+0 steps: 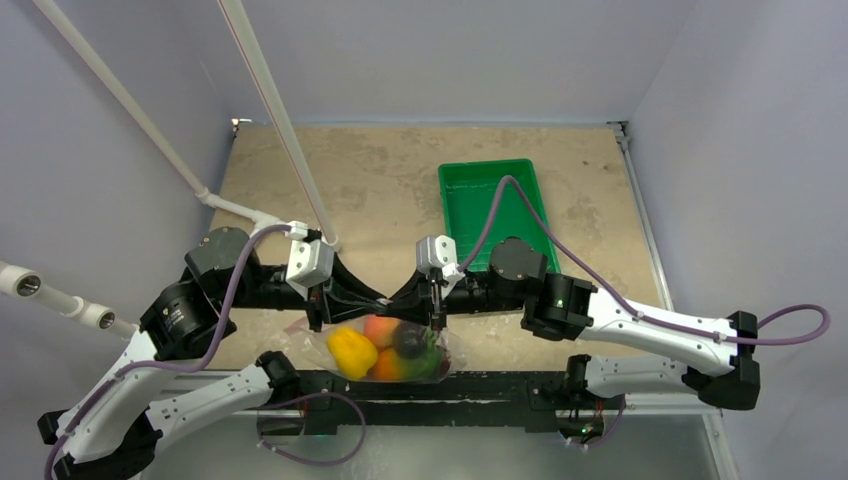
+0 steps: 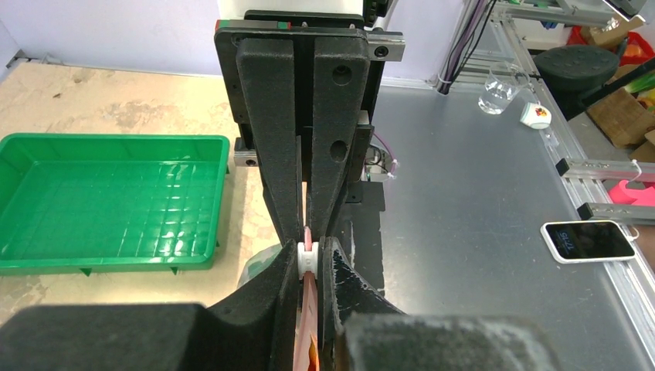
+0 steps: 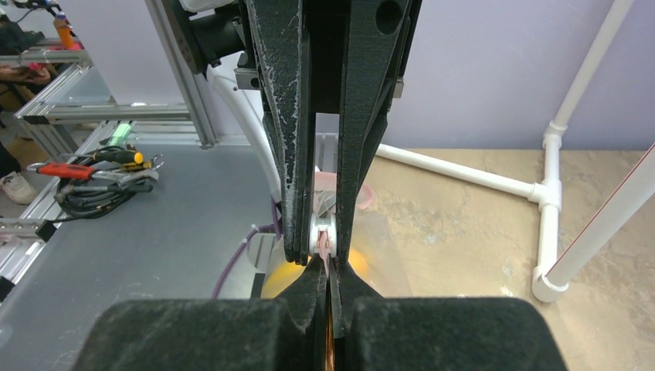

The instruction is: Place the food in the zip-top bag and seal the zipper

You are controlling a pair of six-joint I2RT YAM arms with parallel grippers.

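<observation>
The zip top bag (image 1: 440,362) lies at the table's front with a yellow pepper (image 1: 350,352) and other food inside. Above it my grippers meet tip to tip. My left gripper (image 1: 372,300) is shut on the white zipper slider (image 2: 307,260) at the bag's pink top edge. My right gripper (image 1: 398,306) is shut on the thin pink zipper strip (image 3: 324,244), right beside the slider. The black fingers hide much of the zipper, so I cannot tell how far it is closed.
An empty green tray (image 1: 480,195) sits at the back right. White pipes (image 1: 240,210) stand at the left. The table (image 1: 370,170) is bare at the back middle.
</observation>
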